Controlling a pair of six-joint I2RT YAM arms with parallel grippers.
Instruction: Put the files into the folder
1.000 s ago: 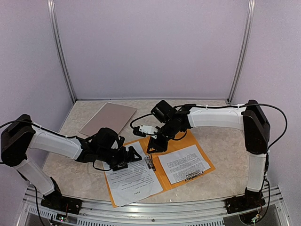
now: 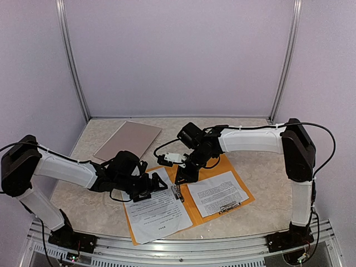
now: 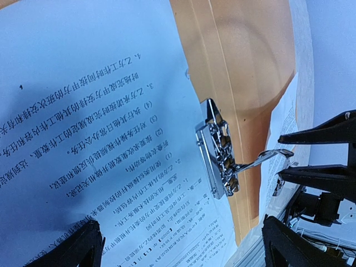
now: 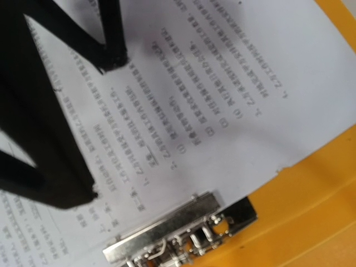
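An orange folder [image 2: 245, 193] lies open with printed sheets [image 2: 158, 217] on both halves. A metal clip [image 3: 217, 150] sits at the inner edge of the left sheets, its lever raised. My right gripper is at that clip, fingers apart with the lever's tip between them; in the right wrist view its fingers [image 4: 67, 167] hang over the paper beside the clip [image 4: 161, 228]. My left gripper [image 2: 150, 188] stands open over the left sheets; its two fingertips show at the bottom corners of the left wrist view.
A pinkish-grey board [image 2: 125, 139] lies at the back left. The right sheets have a second clip [image 2: 229, 207]. Bare table [image 2: 267, 217] is free to the right of the folder.
Over the last second my right arm has shifted slightly down and left toward the clip. My left arm has not visibly moved.
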